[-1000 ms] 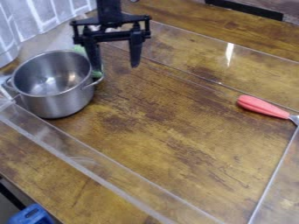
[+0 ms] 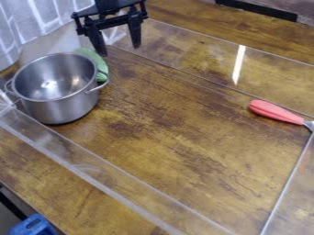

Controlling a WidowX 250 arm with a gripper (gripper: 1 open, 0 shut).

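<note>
A large steel pot (image 2: 55, 96) sits at the left of the wooden table. Behind it, partly hidden by the pot, lies a green object (image 2: 95, 64). The black gripper (image 2: 117, 39) hangs at the top, above and behind the pot, its two fingers apart with nothing visible between them. Off to the right lies a utensil with a red handle (image 2: 276, 112), its metal end cut off by the frame edge.
The middle of the wooden table (image 2: 185, 147) is bare. Clear plastic edging runs along its sides. A blue object (image 2: 35, 226) is at the bottom left corner.
The gripper has moved up and back, away from the pot, toward the top of the view. The pot, green object and red-handled utensil have not moved.
</note>
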